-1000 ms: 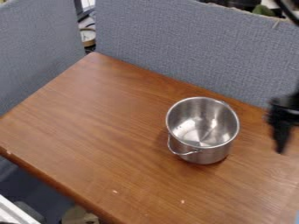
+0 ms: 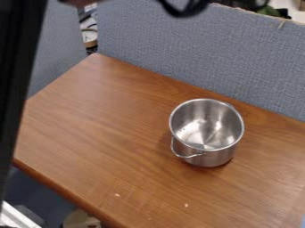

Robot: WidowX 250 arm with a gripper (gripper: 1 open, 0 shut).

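A steel pot (image 2: 208, 134) with a wire handle stands upright on the right half of the wooden table. A large dark shape, likely part of the arm, fills the left edge of the view, and a dark curved piece shows at the top centre. The gripper's fingertips cannot be made out, so its state and anything it holds are hidden.
Grey fabric partitions (image 2: 215, 53) border the table at the back and on the left. The table's left half is clear apart from the dark shape over its edge. The floor shows at the lower left.
The dark arm shape seen at the right a second ago is gone from there; dark shapes now show at the left edge and top. The pot has not moved.
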